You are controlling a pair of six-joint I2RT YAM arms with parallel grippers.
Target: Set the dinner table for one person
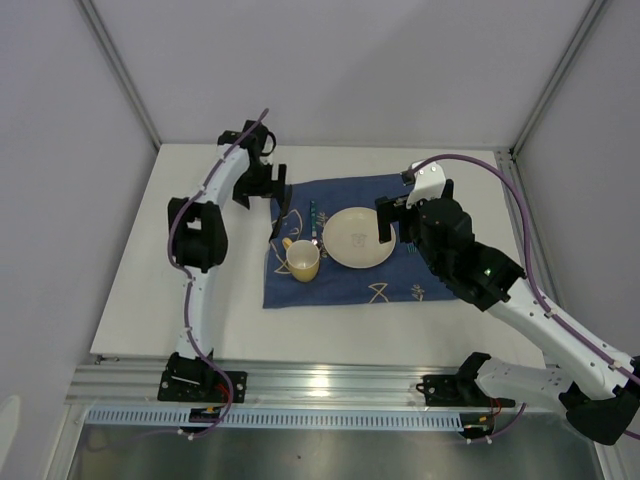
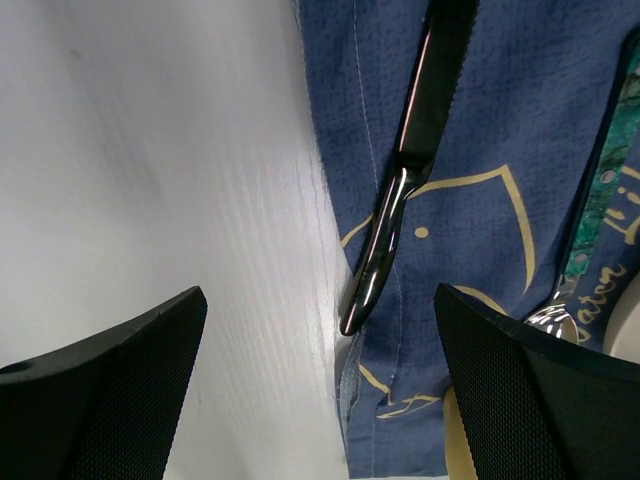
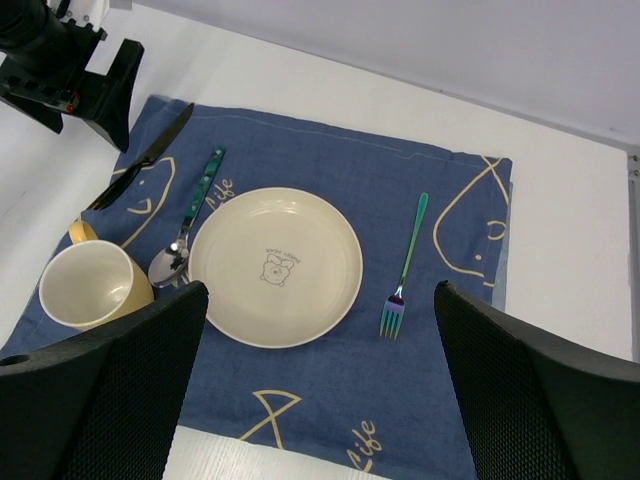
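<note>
A cream plate [image 1: 358,238] lies on the blue placemat [image 1: 330,292]. Left of it are a green-handled spoon [image 3: 203,190], a black knife [image 2: 423,120] along the mat's left edge, and a cream mug [image 1: 303,260] at the lower left. A green fork [image 3: 407,258] lies right of the plate. My left gripper [image 1: 268,176] is open and empty above the mat's upper-left edge, close to the knife. My right gripper [image 1: 398,215] is open and empty, raised over the plate's right side.
The white table [image 1: 185,320] is bare left of the mat and in front of it. Walls stand at the back and both sides.
</note>
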